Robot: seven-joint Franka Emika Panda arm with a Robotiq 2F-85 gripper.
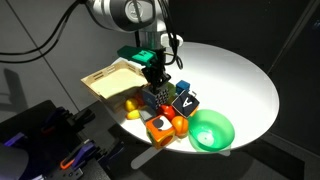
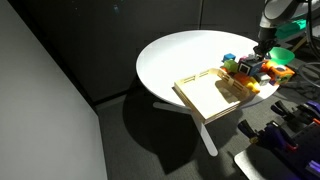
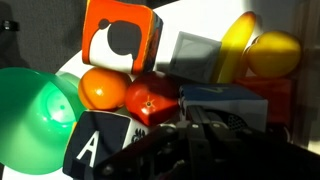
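Note:
My gripper [image 1: 160, 98] is low over the cluster of toys at the table's front, with its fingers close together. In the wrist view, the gripper is shut at the edge of a blue-and-white block [image 3: 225, 103]; nothing clearly shows between the fingertips, and contact with the block cannot be told. Beside that block are a red tomato [image 3: 151, 98] and an orange fruit [image 3: 103, 88]. A dark block lettered A [image 3: 95, 150] lies near the green bowl [image 3: 38, 120]. An orange block with a dark picture [image 3: 122, 35] sits across from them.
A shallow wooden tray [image 2: 215, 97] stands beside the toys, its floor bare. A yellow banana-like toy [image 3: 235, 45] and a round yellow fruit [image 3: 273, 54] crowd the gripper's other side. Much of the white table [image 1: 225, 75] behind is clear.

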